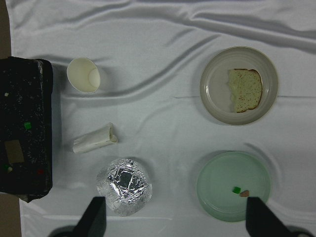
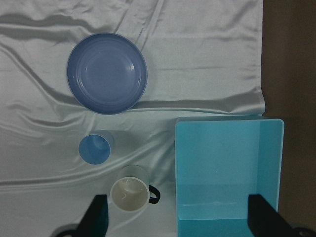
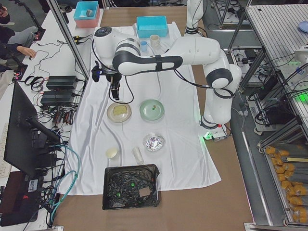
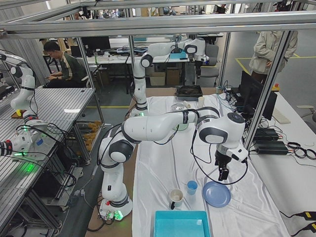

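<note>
My left gripper hangs open high over a beige plate [image 1: 217, 98] with a bread slice [image 1: 244, 89], a green plate [image 1: 219, 177] with small bits, a foil-covered bowl [image 1: 123, 185], a white roll [image 1: 94, 139] and a paper cup [image 1: 84, 75]. My right gripper hangs open, empty, over a blue plate [image 2: 106, 74], a blue cup [image 2: 94, 148], a mug [image 2: 128, 192] with a black handle and a turquoise bin [image 2: 217, 163].
A black bin [image 3: 130, 204] with small items sits at one end of the white cloth [image 3: 183, 173]. Monitors and cables [image 3: 21, 134] line one side. The cloth's middle is largely clear.
</note>
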